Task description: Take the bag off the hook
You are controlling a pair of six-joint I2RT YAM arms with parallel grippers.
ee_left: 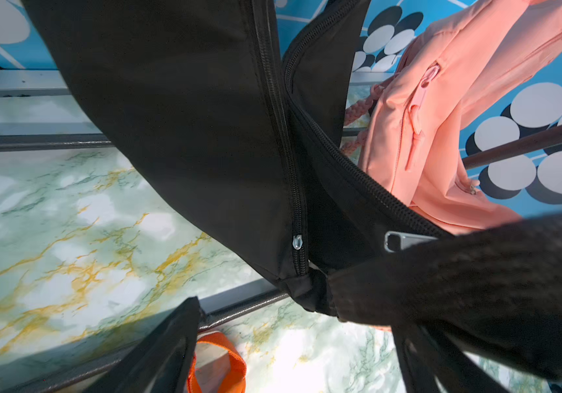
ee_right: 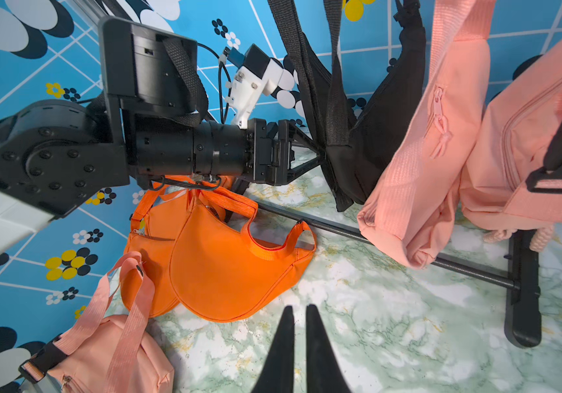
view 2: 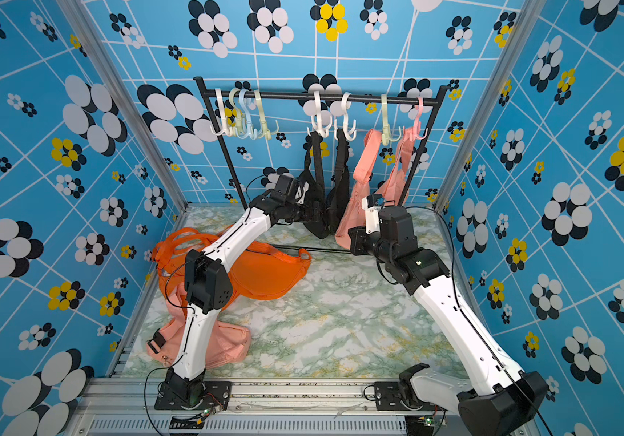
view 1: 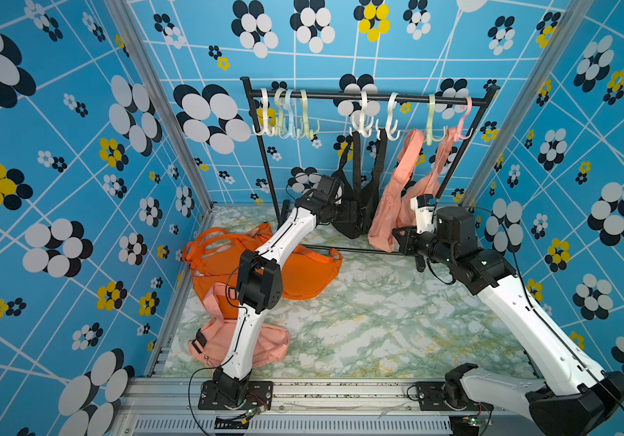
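Two black bags (view 1: 351, 218) hang by straps from white hooks (view 1: 362, 116) on the rack. My left gripper is at them, open, its fingers low in the left wrist view, a blurred black strap beside the right finger. To their right hang pink bags (ee_right: 425, 163), from hooks at the rack's right end. My right gripper is shut, nothing visible between its fingers, in front of the pink bags.
Orange bags (view 1: 301, 276) and a pink bag (view 1: 253, 341) lie on the left of the marble floor. The rack's lower bar (ee_right: 320, 222) runs behind them. The centre right floor is clear.
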